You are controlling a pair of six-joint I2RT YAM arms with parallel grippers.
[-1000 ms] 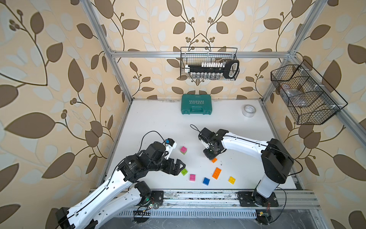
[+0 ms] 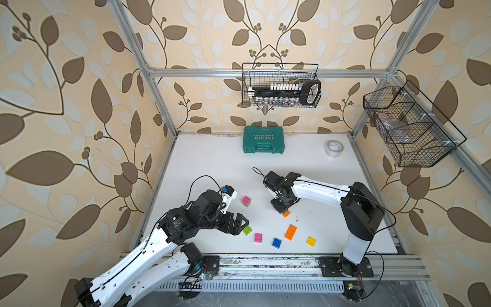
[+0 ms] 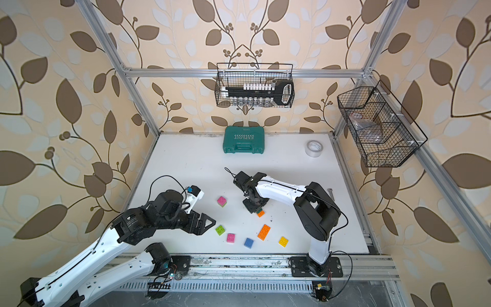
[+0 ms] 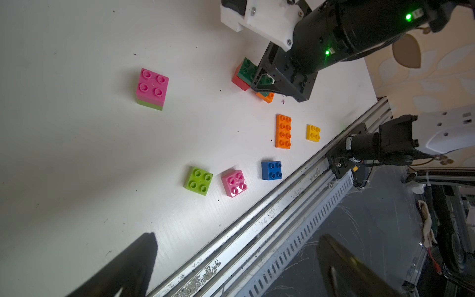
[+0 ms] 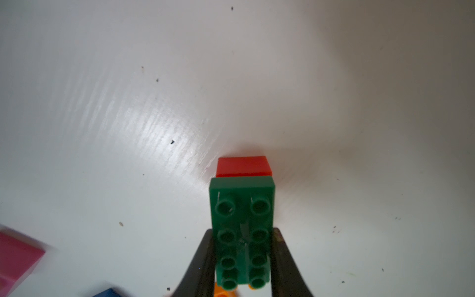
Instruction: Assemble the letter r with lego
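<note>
My right gripper is shut on a long dark green brick [image 5: 242, 198], with one finger at each side. Under that brick show a red brick [image 5: 244, 166] at one end and an orange brick [image 4: 265, 96] at the other; whether all are pressed together I cannot tell. My left gripper [image 2: 240, 225] stands open and empty above the table, to the left. In the left wrist view, a pink brick on a green one [image 4: 152, 88] stands apart. Loose bricks lie nearer the front: lime [image 4: 199, 181], pink [image 4: 234, 183], blue [image 4: 271, 170], long orange [image 4: 283, 131], yellow [image 4: 313, 133].
A green case [image 2: 263, 139] and a tape roll [image 2: 334, 149] sit at the back of the table. Metal rails [image 2: 271, 262] border its front edge. The white surface is clear between the case and the arms.
The right arm has shifted slightly to the left with its gripper. The left arm and the loose bricks look unmoved.
</note>
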